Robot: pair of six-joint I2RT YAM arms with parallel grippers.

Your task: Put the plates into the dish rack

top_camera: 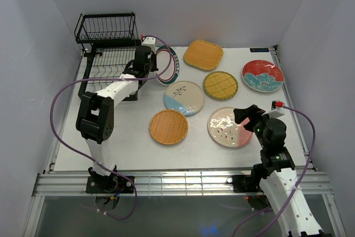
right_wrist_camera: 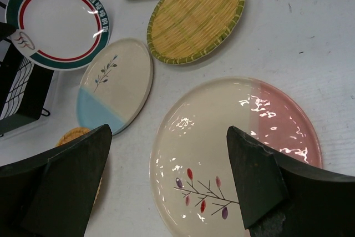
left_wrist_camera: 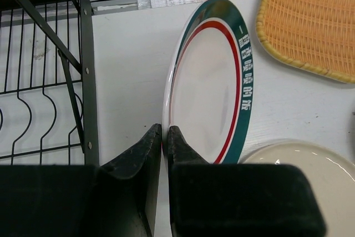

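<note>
A white plate with a green and red rim [left_wrist_camera: 202, 92] stands on edge, its near rim between the shut fingers of my left gripper, just right of the black two-tier dish rack [top_camera: 109, 59]. My right gripper is open above the cream and pink plate [top_camera: 230, 126], holding nothing. A blue and cream plate [top_camera: 183, 97] and a red and teal plate [top_camera: 262, 75] lie on the table.
An orange woven tray [top_camera: 203, 54], a yellow woven plate [top_camera: 220, 84] and a round woven plate [top_camera: 168, 126] lie among the plates. Bare table lies at the front left. Walls bound three sides.
</note>
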